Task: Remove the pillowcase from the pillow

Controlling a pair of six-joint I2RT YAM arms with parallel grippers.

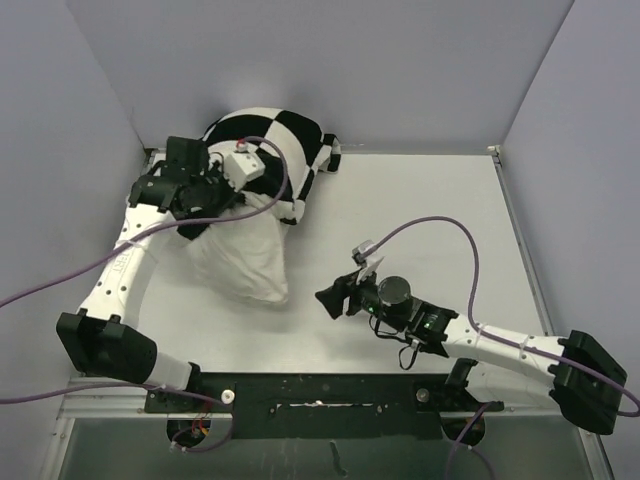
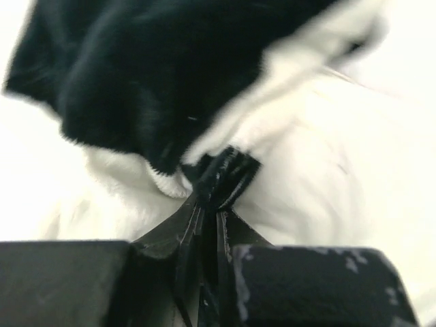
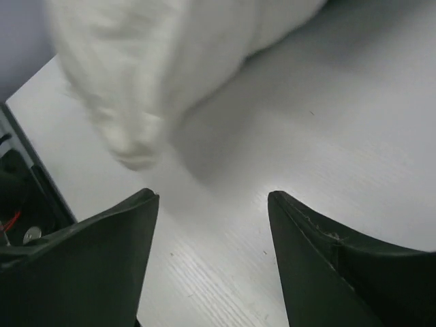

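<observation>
The black-and-white checked pillowcase [image 1: 290, 135] is bunched at the back left of the table, with the white pillow [image 1: 240, 258] sticking out of it toward the front. My left gripper is shut on a pinch of the black cloth [image 2: 228, 170]; folds of the case hang just beyond it and white fabric lies around. In the top view its tips are hidden by the arm and cloth. Right of the pillow, my right gripper stands open with its fingers apart and nothing between them. The blurred pillow corner [image 3: 133, 146] hangs clear of these fingers.
The white table [image 1: 430, 200] is bare across its middle and right side. Grey walls [image 1: 400, 70] stand behind and to the sides. Purple cables [image 1: 470, 250] loop over both arms.
</observation>
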